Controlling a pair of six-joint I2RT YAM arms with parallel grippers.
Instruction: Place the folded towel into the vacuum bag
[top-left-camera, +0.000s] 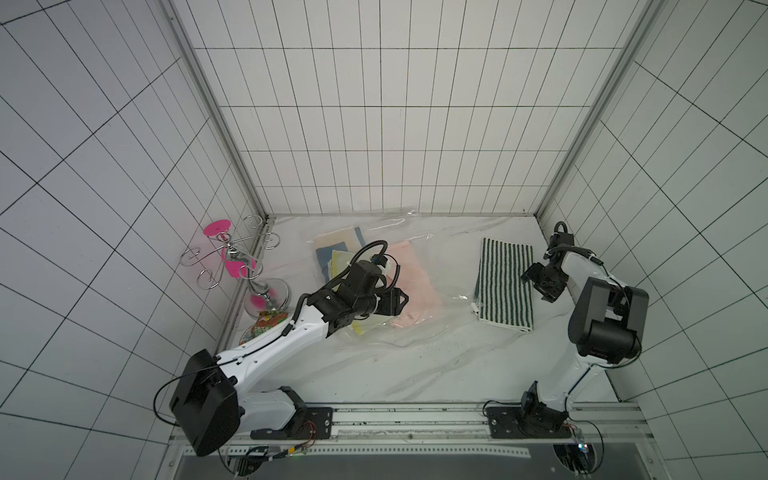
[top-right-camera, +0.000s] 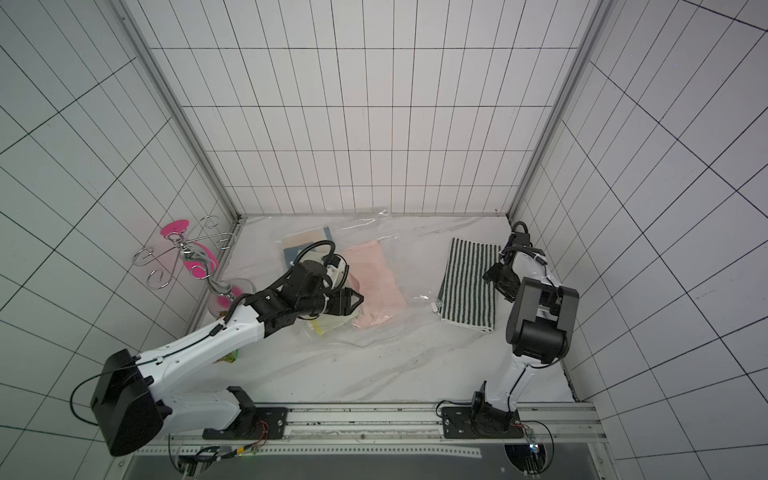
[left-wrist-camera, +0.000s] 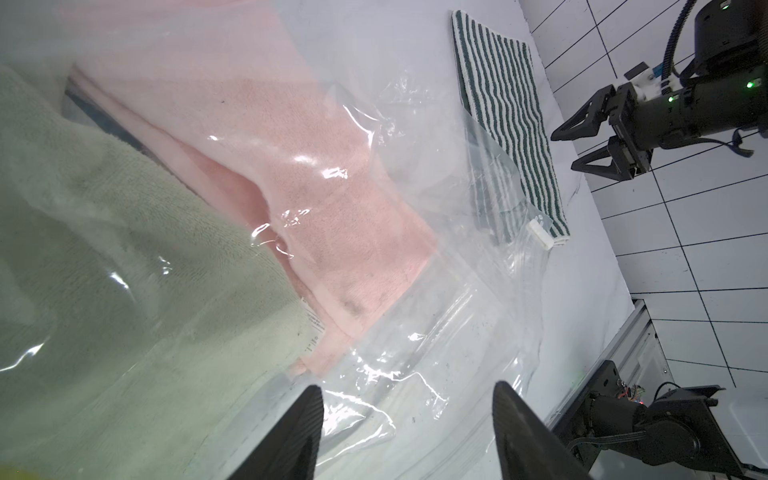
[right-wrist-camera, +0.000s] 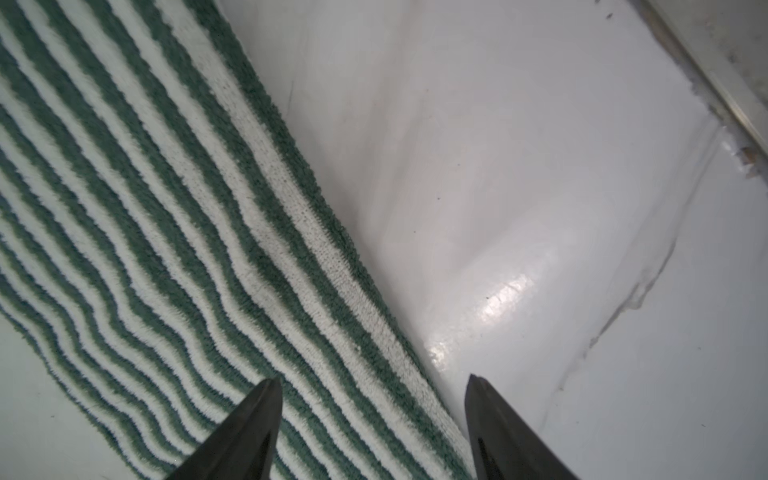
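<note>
The green-and-white striped folded towel (top-left-camera: 503, 284) lies flat on the right of the counter. The clear vacuum bag (left-wrist-camera: 416, 352) lies in the middle, with pink (left-wrist-camera: 344, 224) and pale green (left-wrist-camera: 136, 264) cloths visible under its plastic. My left gripper hovers open over the bag's lower part, nothing between its fingers. My right gripper is at the striped towel's right long edge, fingers apart over towel and bare counter, holding nothing.
A metal stand with pink discs (top-left-camera: 240, 264) stands at the left wall. Bare white counter (top-left-camera: 432, 368) runs along the front. Tiled walls surround the back and sides, the right one close to my right arm.
</note>
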